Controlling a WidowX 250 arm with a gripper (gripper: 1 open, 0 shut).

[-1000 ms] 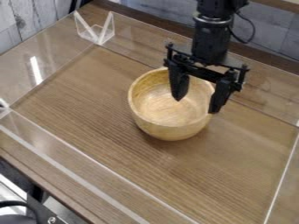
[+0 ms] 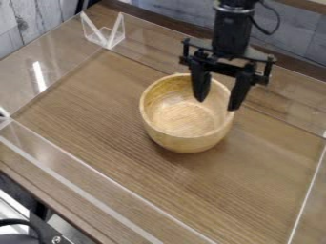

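Observation:
A large pale tan bowl (image 2: 186, 124) sits on the wooden table and looks empty where its inside shows. My dark gripper (image 2: 219, 90) hangs over the bowl's back right part, its two fingers partly apart and pointing down, one toward the bowl's inside, the other beside its right rim. I see nothing held between them; whether the tips touch the bowl cannot be told.
A small clear plastic object (image 2: 105, 30) stands at the back left near the table's edge. The wooden table (image 2: 95, 162) is bare to the left, in front and to the right of the bowl.
The gripper has risen slightly toward the back of the table since about a second ago. The bowl looks to be in about the same place.

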